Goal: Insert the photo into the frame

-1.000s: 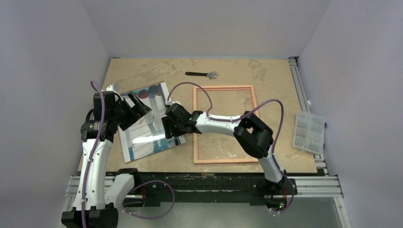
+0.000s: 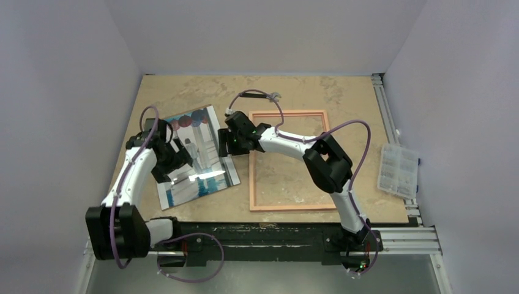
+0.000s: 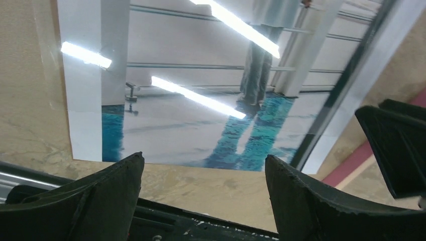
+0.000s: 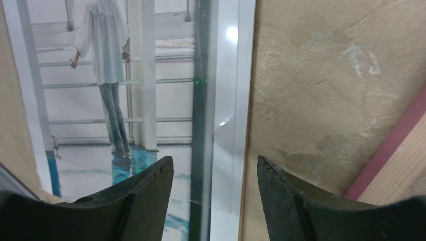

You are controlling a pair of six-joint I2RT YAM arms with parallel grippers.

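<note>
The photo (image 2: pixel 199 171), a glossy print with glare and what looks like a clear sheet, lies tilted on the board at left. My left gripper hangs over it, open, nothing between its fingers; in the left wrist view the photo's near edge runs just beyond the fingertips. My right gripper is over the photo's right edge, open, that edge beneath and between its fingertips; I cannot tell whether they touch it. The empty wooden frame (image 2: pixel 289 208) lies to the right of the photo, partly under my right arm.
An adjustable wrench (image 2: pixel 272 97) lies behind the frame. A clear compartment box (image 2: pixel 396 171) sits at the right edge. The board (image 2: pixel 355 98) is bare at the back right. Walls border the sides and back; a dark rail runs along the front.
My right gripper has moved toward the back along the photo's right edge. My left arm has shifted rightward, its gripper now lower in the top view over the photo.
</note>
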